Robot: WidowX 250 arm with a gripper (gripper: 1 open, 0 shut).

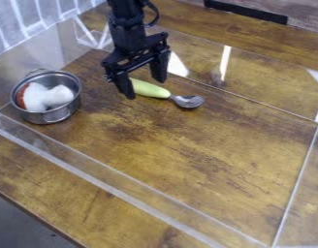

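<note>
My black gripper (143, 77) hangs open at the upper middle, its fingers spread over the wooden table. Just below and between them lies a long pale green object (150, 89), partly behind the gripper, with a silver spoon (186, 101) at its right end. At the left sits a metal bowl (49, 112) holding white rounded items (51, 96) and something red-orange. Whether a finger touches the green object cannot be told.
The wooden table (188, 174) is clear in the front and to the right. Clear panels or edges run along the table's sides, and a dark strip lies at the back right.
</note>
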